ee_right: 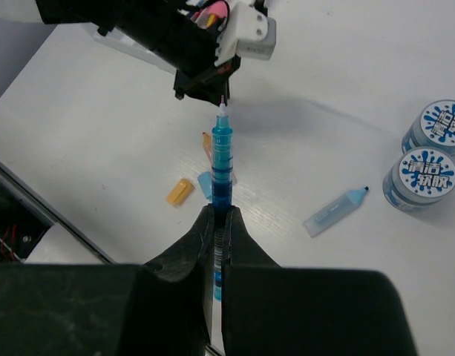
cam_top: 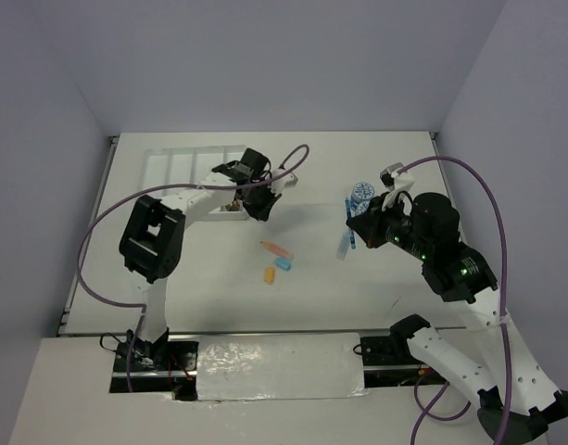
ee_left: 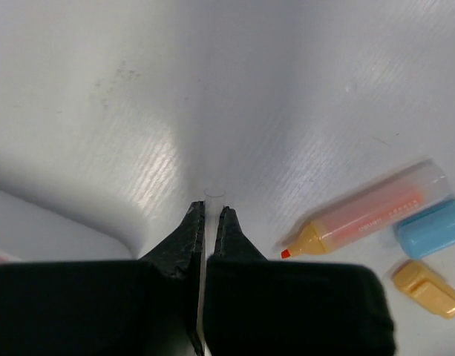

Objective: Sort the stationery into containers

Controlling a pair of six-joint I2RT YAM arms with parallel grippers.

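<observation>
My left gripper is shut on a thin whitish, translucent stick (ee_left: 214, 199), most of it hidden between the dark fingers. In the top view this gripper (cam_top: 262, 215) hangs by the right edge of the white divided tray (cam_top: 182, 156). On the right, a slim blue pen (ee_right: 222, 159) stands upright in my right gripper, which is shut around it. An orange marker (ee_left: 375, 211), a blue marker cap (ee_left: 433, 228) and a yellow marker cap (ee_left: 426, 289) lie loose on the table. A pale blue marker (ee_right: 336, 211) lies near two lidded jars (ee_right: 427, 174).
Several small items sit in the tray's right compartments, partly behind the left arm. Purple cables (cam_top: 469, 171) arch over both arms. Bare table (cam_top: 339, 301) extends in front of the loose pieces and along the back.
</observation>
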